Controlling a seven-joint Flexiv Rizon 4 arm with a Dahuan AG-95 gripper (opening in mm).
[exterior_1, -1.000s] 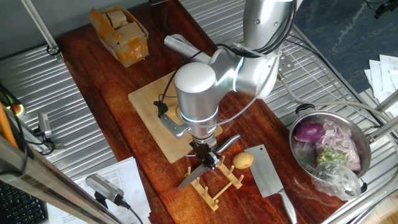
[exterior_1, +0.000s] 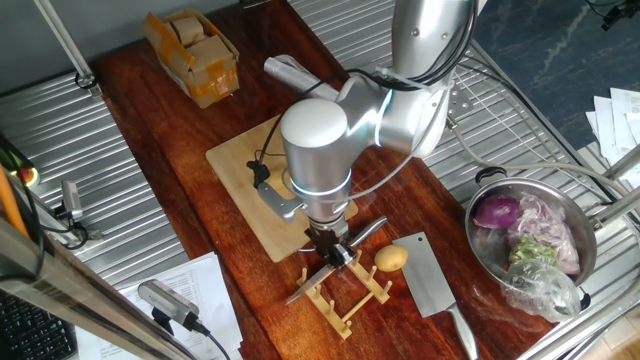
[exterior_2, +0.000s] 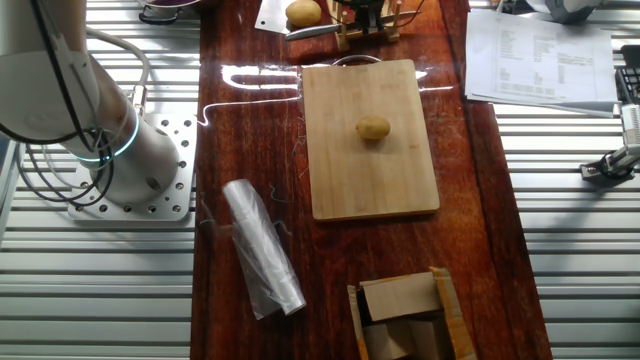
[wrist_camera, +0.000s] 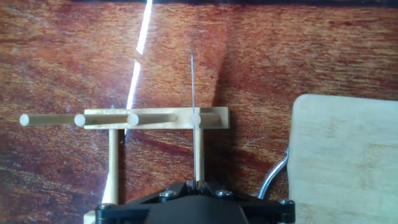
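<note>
A knife with a metal handle (exterior_1: 371, 230) lies across the wooden peg rack (exterior_1: 338, 318). My gripper (exterior_1: 340, 258) is low over the rack, shut on the knife near where handle and blade meet. In the wrist view the blade (wrist_camera: 193, 84) is a thin edge-on line running forward from the gripper, alongside a peg of the rack (wrist_camera: 155, 118). The arm hides part of the knife in exterior view 1. Exterior view 2 shows the handle (exterior_2: 312, 32) sticking out beside the rack.
Close to the rack are a potato (exterior_1: 391, 259) and a cleaver (exterior_1: 424, 277). The cutting board (exterior_2: 335, 185) carries another potato (exterior_2: 373, 128). A pot (exterior_1: 586, 232) with an onion and bagged food stands right; a plastic roll (exterior_2: 262, 245) and cardboard box (exterior_2: 400, 297) lie beyond the board.
The arm has stayed in place. The knife's blade looks slightly narrower now in exterior view 1, as if tipped more onto its edge.
</note>
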